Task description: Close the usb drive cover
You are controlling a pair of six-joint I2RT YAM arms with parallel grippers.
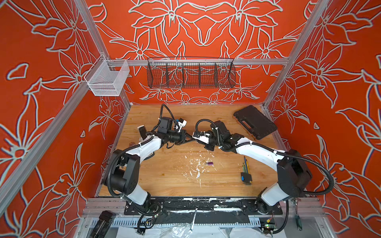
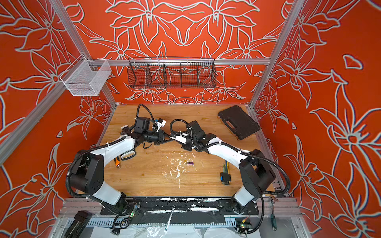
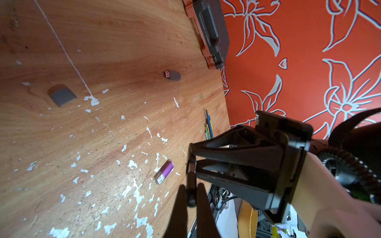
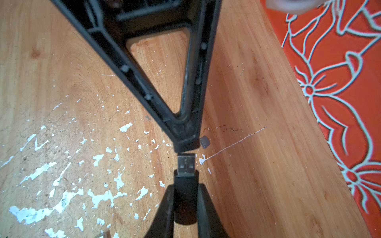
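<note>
My two grippers meet above the table's middle. In the right wrist view my right gripper is shut on a black usb drive, its metal plug sticking out of the jaws, with a black fingertip above it. My left gripper is shut; whether it grips part of that drive is hidden. On the wood below lie a purple usb drive [image 3: 165, 171], a grey usb drive [image 3: 172, 75] and a small grey piece [image 3: 61, 95], seen in the left wrist view.
A black case [image 1: 254, 121] lies at the back right, a set of hex keys [image 1: 246, 174] at the front right. Paint flakes speckle the middle. Baskets [image 1: 190, 75] hang on the back wall.
</note>
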